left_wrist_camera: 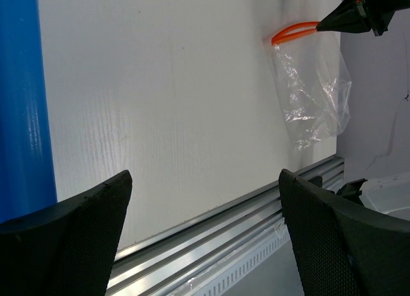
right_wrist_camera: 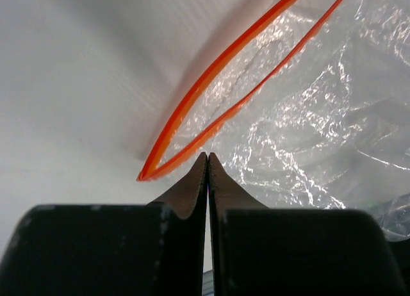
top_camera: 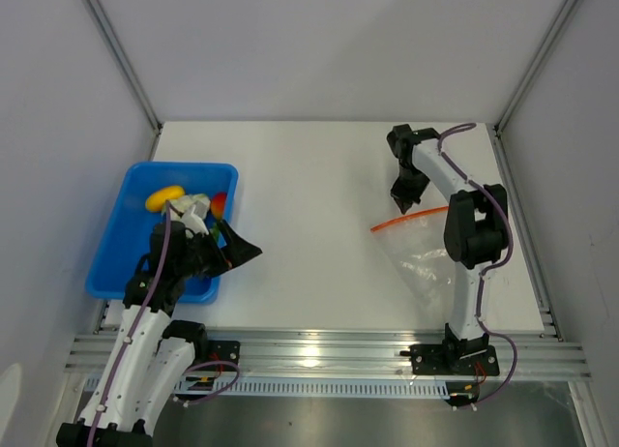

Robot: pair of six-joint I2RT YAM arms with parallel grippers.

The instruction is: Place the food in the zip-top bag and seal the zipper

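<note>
A clear zip-top bag (top_camera: 421, 258) lies flat on the right of the table, its orange zipper rim (top_camera: 397, 220) toward the back. In the right wrist view the two orange strips (right_wrist_camera: 221, 62) stand apart, meeting at one corner. My right gripper is shut with nothing between its fingers; the tips are just outside the nearer strip, over the clear film. At the left, my left gripper (top_camera: 244, 257) is open and empty beside the blue bin. Inside that bin lie a yellow food item (top_camera: 164, 197) and a red-orange one (top_camera: 219, 205), the others partly hidden by the arm.
The blue bin (top_camera: 103, 242) stands at the table's left, partly beneath the left arm. Between bin and bag the white table (top_camera: 300, 224) is bare. A metal rail (top_camera: 319, 342) runs along the front edge, and walls rise on both sides and behind.
</note>
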